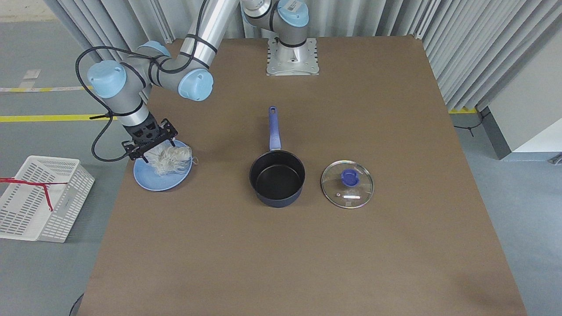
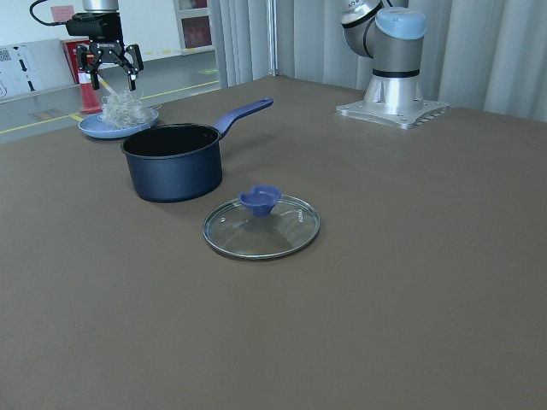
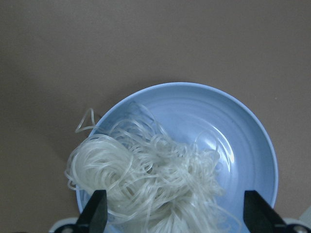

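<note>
My gripper (image 1: 158,151) is open above the blue plate (image 2: 92,128) of white noodles (image 3: 155,174), at the table's left side. In the wrist view its two black fingertips stand apart over the lower part of the plate, with loose noodles between and beneath them; some strands hang over the plate rim. A dark blue saucepan (image 1: 276,179) with a blue handle sits at the middle of the table. Right of it lies a glass lid (image 1: 334,187) with a blue knob.
A white plastic basket (image 1: 73,205) with red straps stands beyond the table's left edge. The front and right of the table (image 1: 369,253) are clear. The robot's base is at the back edge.
</note>
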